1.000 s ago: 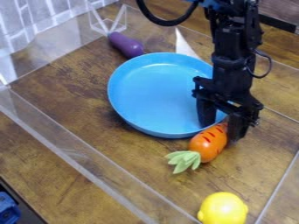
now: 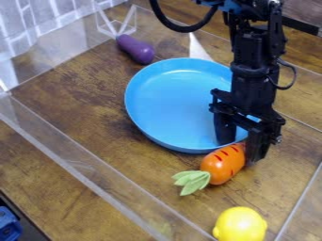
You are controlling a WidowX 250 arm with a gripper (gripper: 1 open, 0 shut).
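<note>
My black gripper (image 2: 242, 141) is low at the right, its fingers down around the upper end of an orange toy carrot (image 2: 224, 165) with pale green leaves, which lies on the wooden table. Whether the fingers press on the carrot is hard to tell. A blue round plate (image 2: 157, 99) lies just left of the gripper.
A yellow object (image 2: 240, 224) lies at the bottom right and a purple eggplant (image 2: 132, 49) at the back left, near a white item (image 2: 198, 52). The wooden table (image 2: 63, 94) is otherwise clear at the left.
My gripper has shifted slightly downward, and the carrot has moved a little toward the front and left.
</note>
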